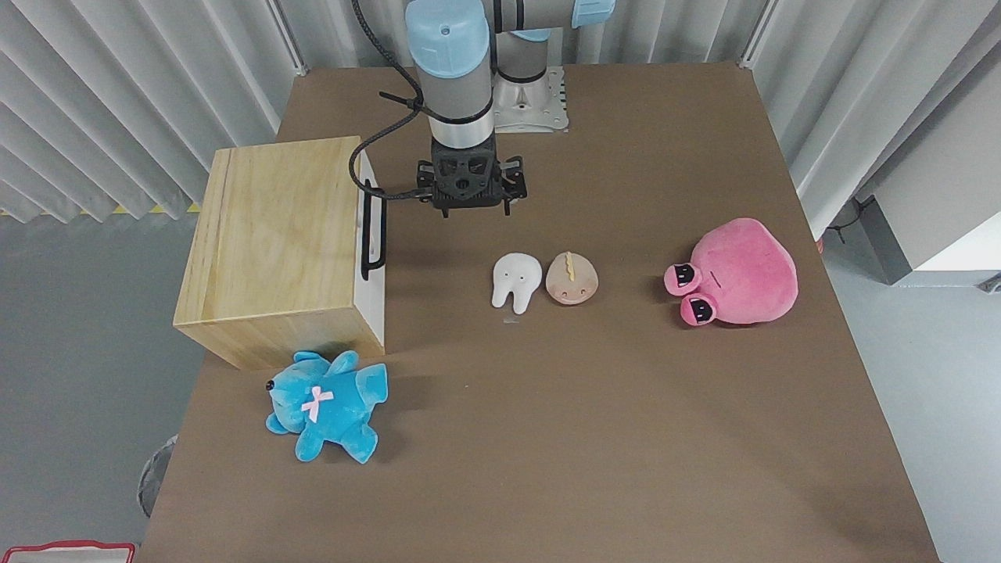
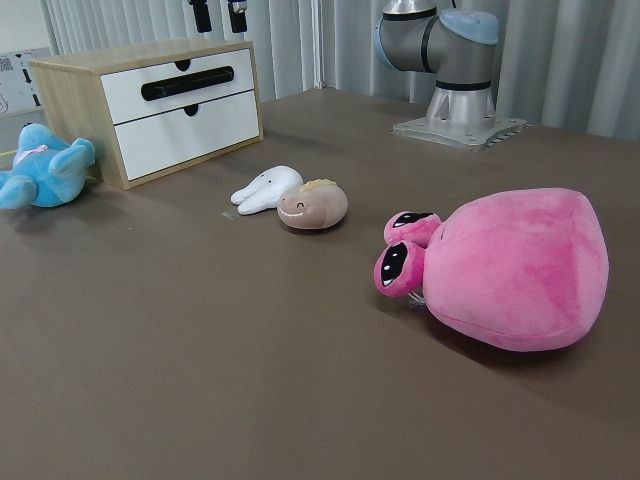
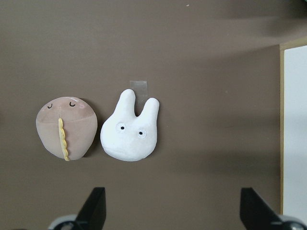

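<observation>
My gripper [image 1: 475, 199] hangs high over the table beside the wooden cabinet [image 1: 264, 234], open, with nothing between its fingertips. A small white plush toy [image 1: 516, 274] with two long ears lies just in front of it on the table, next to a round beige plush [image 1: 572, 281] with a yellow ridge. In the wrist view both toys sit beyond the fingers, the white one [image 3: 128, 135] in the middle, the beige one [image 3: 67, 132] to its left. The cabinet's white drawer fronts [image 2: 185, 131] with a black handle look closed.
A blue plush bear [image 1: 328, 408] lies in front of the cabinet at the left. A larger pink plush [image 1: 737, 272] rests at the right. The table's front middle [image 1: 582, 450] is bare, apart from a small clear strip by the white toy.
</observation>
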